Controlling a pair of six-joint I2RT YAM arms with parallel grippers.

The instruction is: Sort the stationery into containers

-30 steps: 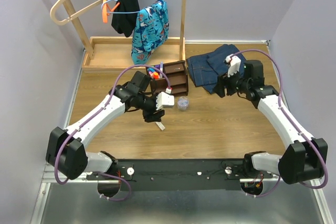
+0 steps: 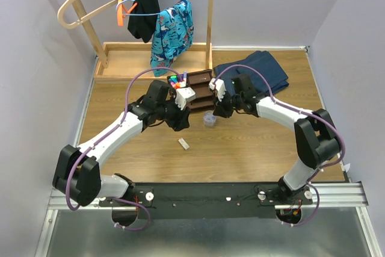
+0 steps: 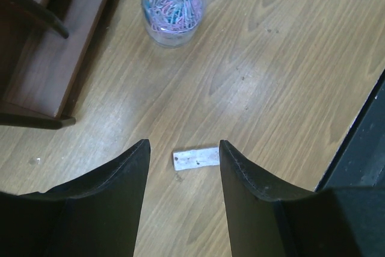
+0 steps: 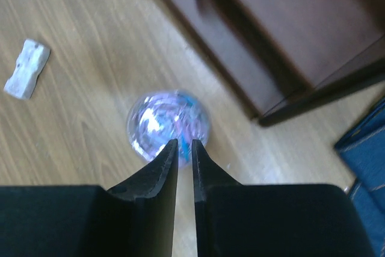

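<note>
A clear round container of pastel paper clips stands on the table beside a dark wooden organizer, which holds colourful markers at its left. A small white block lies nearer the front. My left gripper hovers over the table near that block, open, nothing between its fingers. My right gripper is above the clip container, its fingertips close together; whether they hold anything does not show.
Folded dark jeans lie at the back right. A wooden rack with hangers and clothes stands at the back left. The table front is clear apart from the block.
My right gripper has travelled left from over the jeans to above the clip container. My left gripper has shifted slightly up in the top view, uncovering more of the white block.
</note>
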